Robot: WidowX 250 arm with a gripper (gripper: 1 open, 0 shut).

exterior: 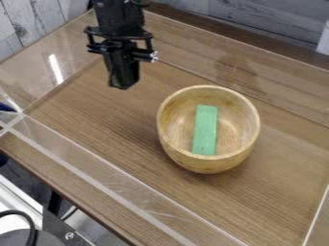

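A black gripper [123,69] hangs over the upper left part of the wooden table, pointing down; its fingers look shut, and nothing shows held between them. To its lower right, a round tan wooden bowl [240,129] holds a green rectangular block [205,130] lying lengthwise inside it. The gripper is apart from the bowl, above and to the left of it.
The wooden table [90,144] is mostly bare in the middle, left and right. Dark cables or parts [15,229] sit at the lower left corner, by clear plastic edging.
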